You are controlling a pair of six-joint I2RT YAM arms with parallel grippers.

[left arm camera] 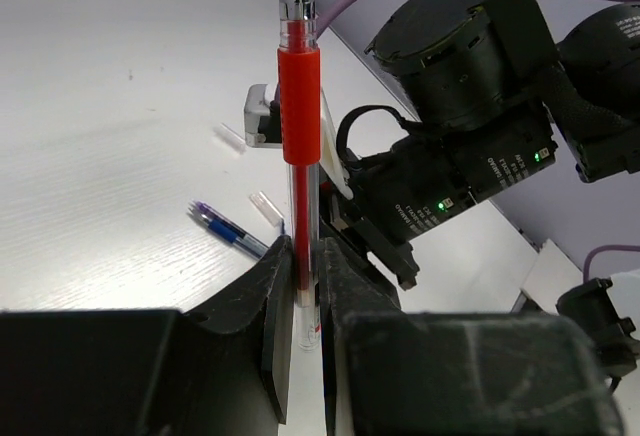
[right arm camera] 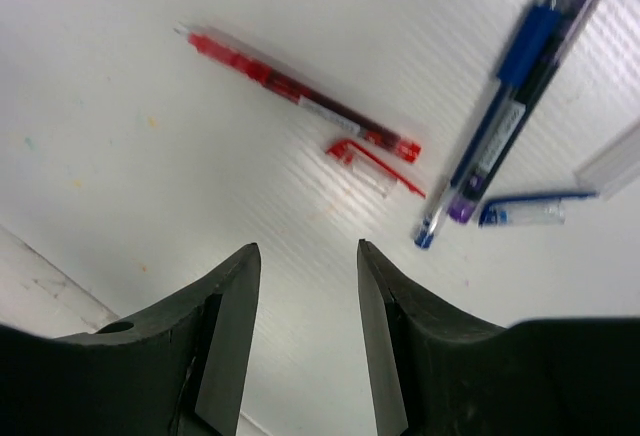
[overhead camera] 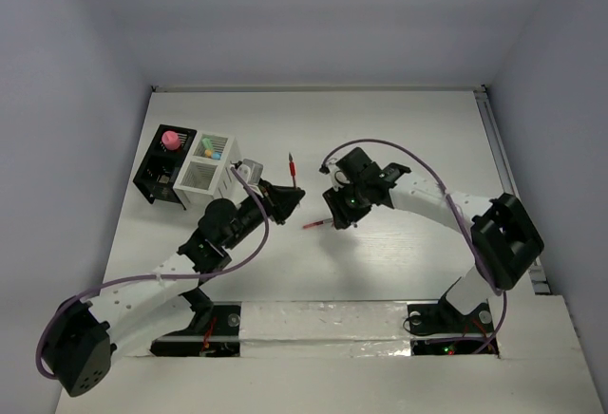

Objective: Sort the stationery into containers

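Observation:
My left gripper is shut on an upright red gel pen [left arm camera: 300, 116], whose tip points up. In the top view this gripper is raised over the table, right of the containers. My right gripper stands partly open and empty above bare table. Ahead of its fingers lie a small red pen cap [right arm camera: 372, 168] and a second red pen [right arm camera: 300, 96]. To their right a blue pen [right arm camera: 497, 121] and a purple pen [right arm camera: 540, 74] lie side by side, near a blue cap [right arm camera: 535, 209] and a clear piece [right arm camera: 612, 163].
A black box [overhead camera: 142, 178] holding a pink item [overhead camera: 171, 140] stands at the table's left. Against it is a white compartment box [overhead camera: 197, 178] with green and blue items in its rear part. The table's back and right areas are clear.

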